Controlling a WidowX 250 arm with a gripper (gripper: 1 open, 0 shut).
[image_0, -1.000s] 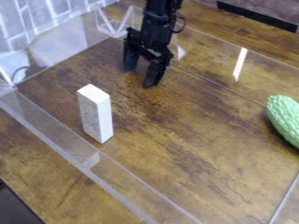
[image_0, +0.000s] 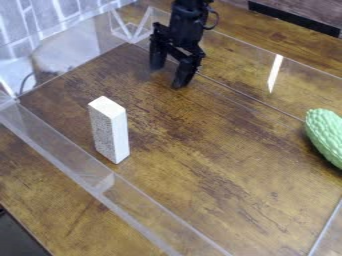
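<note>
My black gripper (image_0: 174, 62) is at the top centre of the camera view, low over the wooden table (image_0: 201, 160) near the back of the clear-walled enclosure. Its dark fingers point downward and stand apart, open, with nothing clearly seen between them. A white speckled block (image_0: 108, 130) stands upright at the left middle. A green textured object (image_0: 325, 135), like a bitter melon, lies at the right edge, partly out of view.
Clear plastic walls border the work area on the left, back and right. A tiled backdrop (image_0: 54, 30) is at the upper left. The middle and front of the table are clear.
My gripper has shifted and turned slightly at the back of the table. The block and the green object have not moved.
</note>
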